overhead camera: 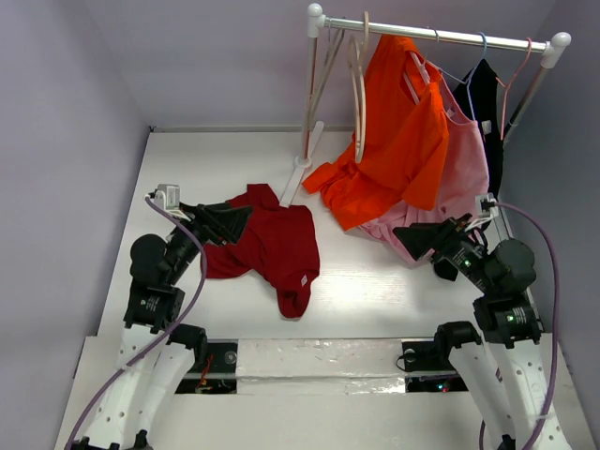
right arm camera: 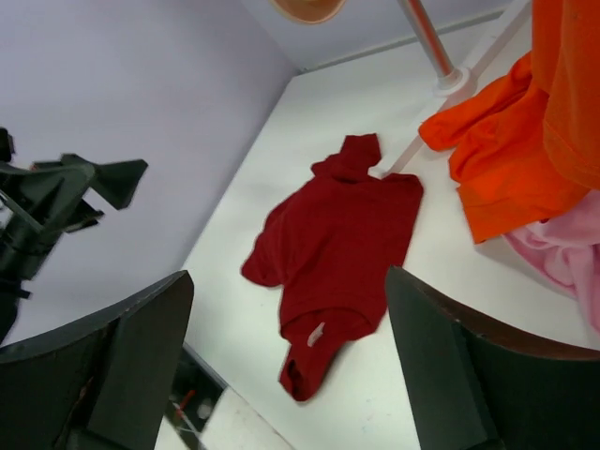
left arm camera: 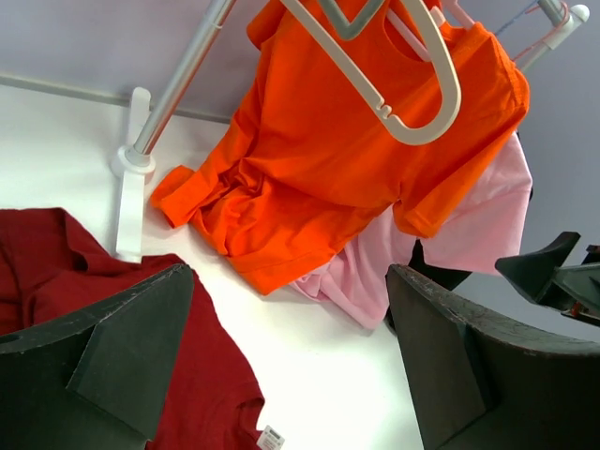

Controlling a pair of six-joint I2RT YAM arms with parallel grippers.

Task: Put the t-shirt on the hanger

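A dark red T-shirt (overhead camera: 272,244) (right arm camera: 333,234) lies crumpled on the white board, left of centre. Pale empty-looking hangers (overhead camera: 361,94) (left arm camera: 424,131) hang from the rack's rail (overhead camera: 450,37), beside orange, pink and black garments. My left gripper (overhead camera: 234,221) is open above the red shirt's left part; in the left wrist view its fingers frame the shirt and bare board. My right gripper (overhead camera: 417,239) hangs open in front of the pink garment, with nothing between its fingers.
The rack's foot (overhead camera: 291,187) reaches forward beside the red shirt. Orange (overhead camera: 384,159) and pink (overhead camera: 464,159) garments drape down onto the board at the right. Bare board shows at the back left and front centre; walls stand on both sides.
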